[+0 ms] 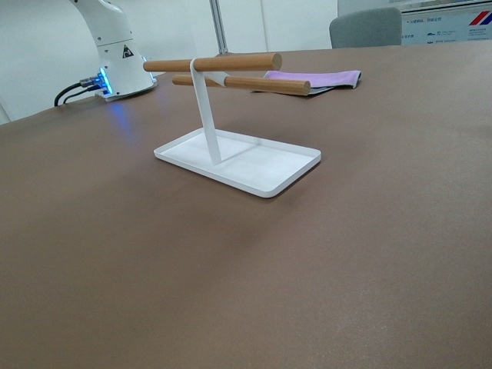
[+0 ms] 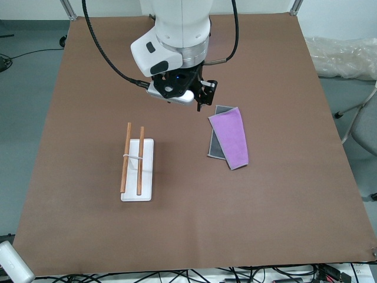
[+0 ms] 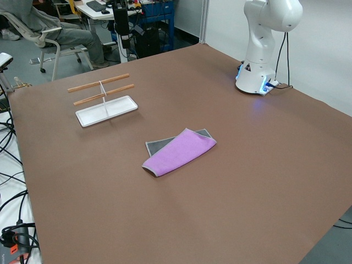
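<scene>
A purple cloth (image 2: 230, 135) with a grey cloth (image 2: 216, 150) under it lies folded on the brown table (image 2: 283, 200), seen also as the purple cloth (image 3: 179, 151) in the right view. A white stand (image 2: 144, 183) with two wooden bars (image 2: 126, 159) sits to its left in the left view; the top view shows the white stand (image 1: 261, 165) upright on the table. My gripper (image 2: 203, 100) hangs at the end of the arm at the top of the left view, above and behind the cloths; its fingers are too small to judge.
The table is otherwise clear. Cables (image 3: 16, 236) and equipment lie beyond one edge. A chair (image 1: 365, 29) stands beyond the table, and a person sits at a desk in the background.
</scene>
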